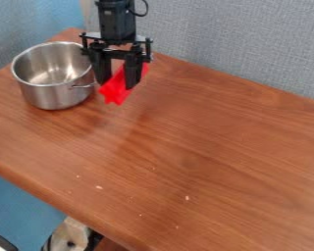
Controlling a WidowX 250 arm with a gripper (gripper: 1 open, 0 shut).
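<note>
My black gripper [117, 73] hangs at the back left of the table, shut on a red object [115, 90] that shows below and between its fingers; the object's exact shape is hard to tell. Just to the left of the gripper, a steel pot [51, 91] with a side handle stands on the wooden table [199, 167], its inside empty as far as it shows.
The middle and right of the table are bare, apart from small specks. A textured wall runs behind. At the lower left the table's edge drops to a blue surface, with some pale and dark hardware below.
</note>
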